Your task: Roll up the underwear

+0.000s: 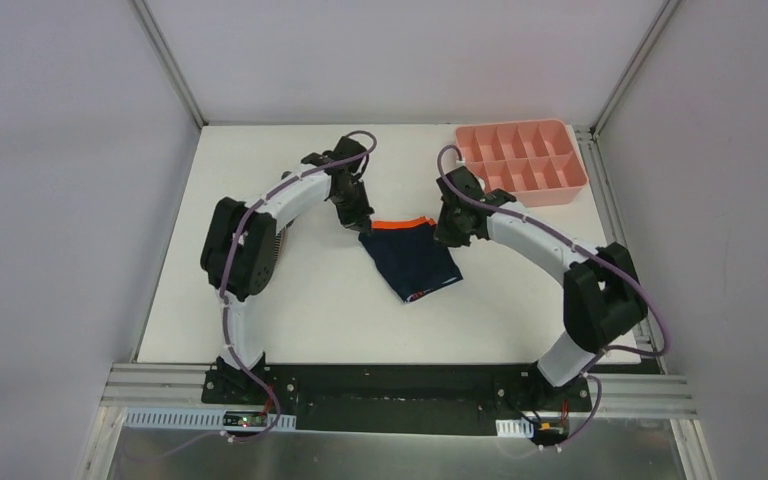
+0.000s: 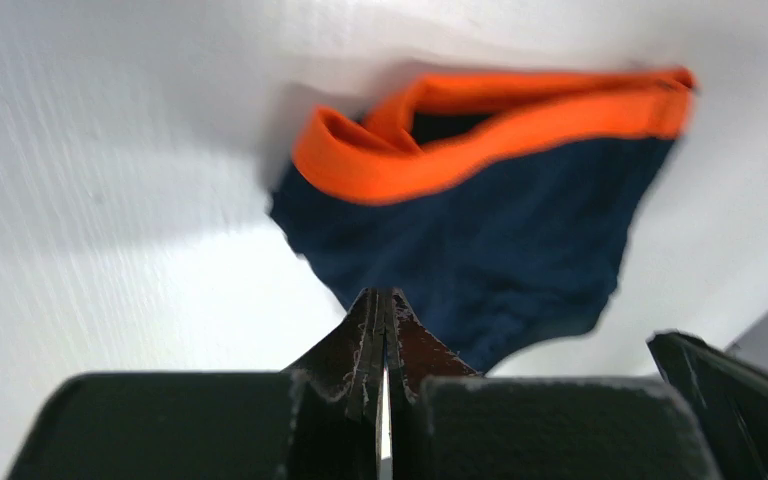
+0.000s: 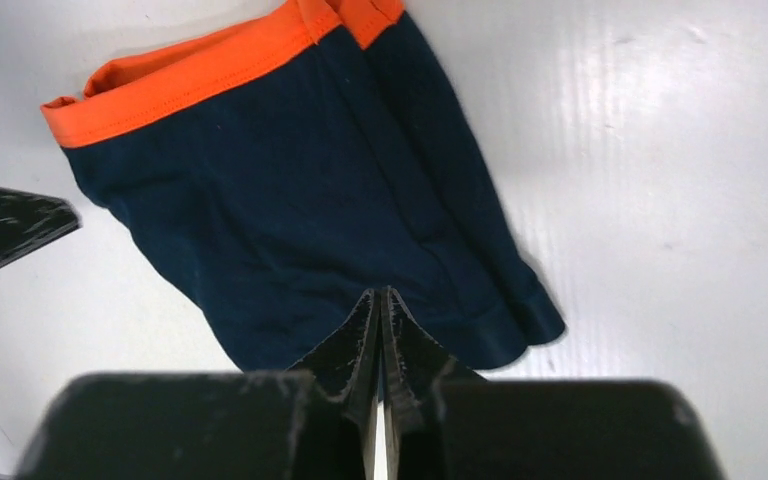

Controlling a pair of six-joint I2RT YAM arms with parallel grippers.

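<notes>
Dark navy underwear (image 1: 412, 262) with an orange waistband (image 1: 400, 224) lies flat on the white table, folded into a rough rectangle. Its waistband edge faces the back, and a lengthwise fold shows along its right side in the right wrist view. My left gripper (image 1: 363, 229) is above the left end of the waistband. In the left wrist view its fingers (image 2: 345, 345) are shut with no cloth between them. Near the right edge of the cloth hovers my right gripper (image 1: 450, 243), also shut; its fingertips (image 3: 368, 312) show nothing gripped.
At the back right stands a pink divided box (image 1: 515, 197), its visible compartments empty. A dark striped item (image 1: 279, 245) is partly hidden behind the left arm. Bare table (image 1: 330, 320) lies in front of the cloth.
</notes>
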